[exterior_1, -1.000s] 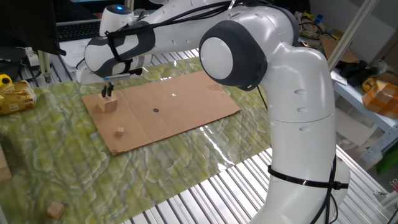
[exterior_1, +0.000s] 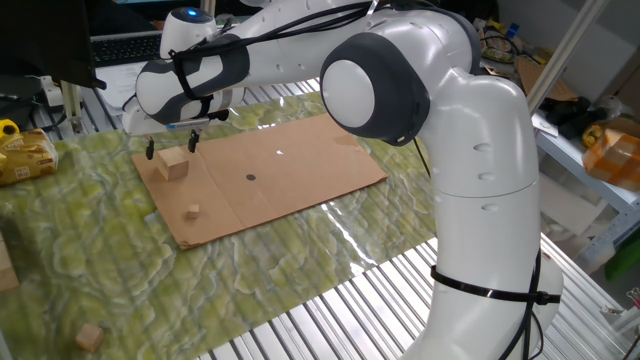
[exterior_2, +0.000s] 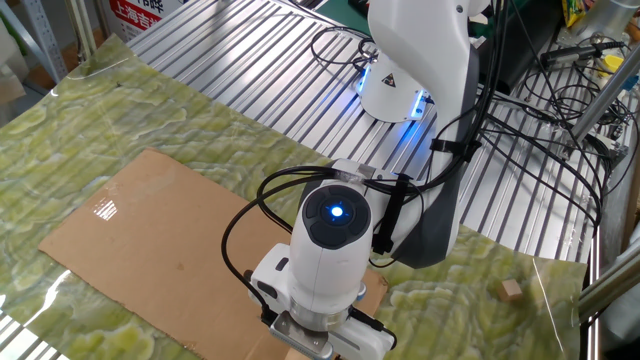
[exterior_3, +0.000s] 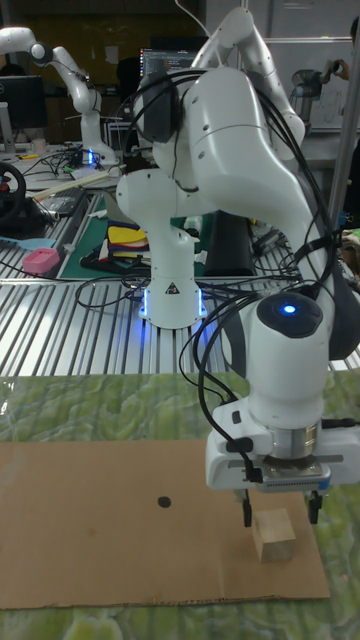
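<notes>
My gripper (exterior_1: 171, 146) stands open, its two dark fingers spread wide with nothing held between them. Just under it, a wooden block (exterior_1: 173, 165) rests on the brown cardboard sheet (exterior_1: 290, 180). In exterior view 3 the same block (exterior_3: 274, 535) shows on the cardboard's right part, and my fingers (exterior_3: 248, 510) hang apart toward either side of its top. A much smaller wooden cube (exterior_1: 193, 211) lies on the cardboard nearer the camera. Exterior view 2 hides the fingertips and the large block behind my wrist.
Another small cube (exterior_1: 90, 337) sits on the green marbled mat (exterior_1: 110, 250), off the cardboard. A yellow packet (exterior_1: 27, 157) lies at the left edge. A black spot (exterior_1: 251, 177) marks the cardboard, whose wide part away from the blocks is clear.
The fingers were close together above the block a second ago; they have since spread wide apart. The arm and the blocks look unmoved.
</notes>
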